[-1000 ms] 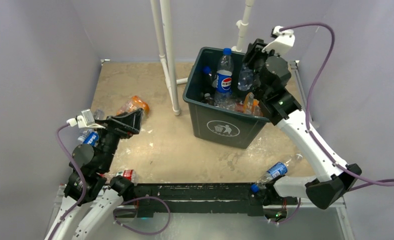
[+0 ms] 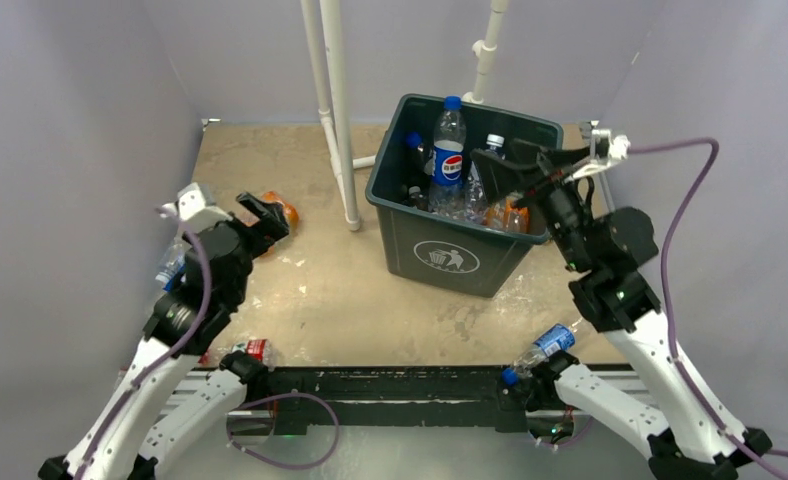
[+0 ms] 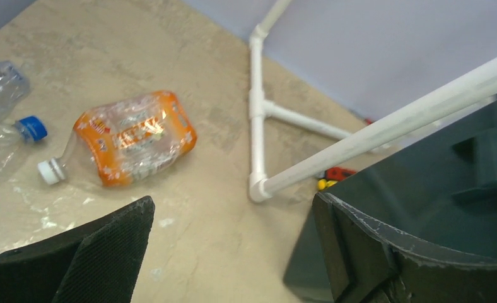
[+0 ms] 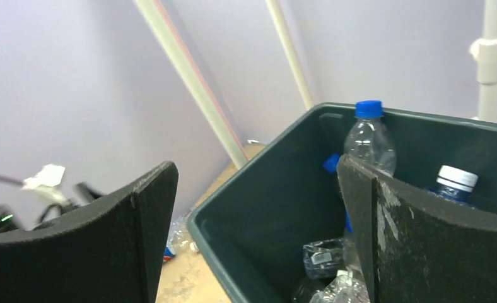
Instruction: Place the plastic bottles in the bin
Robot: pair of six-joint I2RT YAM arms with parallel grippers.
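The green bin [image 2: 450, 265] holds several bottles, including an upright Pepsi bottle [image 2: 448, 170] and a white-capped one [image 4: 455, 186]. My right gripper [image 2: 505, 170] hangs open over the bin's right part, empty. My left gripper [image 2: 265, 215] is open above the table at left. In the left wrist view, an orange-labelled bottle [image 3: 132, 139] lies beyond its fingers, beside a blue-capped bottle [image 3: 3, 148]. A red-labelled bottle [image 2: 252, 350] lies at the front left, and a blue-labelled bottle [image 2: 550, 343] at the front right.
White pipes [image 2: 335, 90] stand behind and left of the bin, with one running along the table. The table's middle front [image 2: 370, 320] is clear. Grey walls close in the back and sides.
My left arm has risen and moved forward over the left side. My right gripper has turned and shifted right, and the white-capped bottle now shows in the bin beside it.
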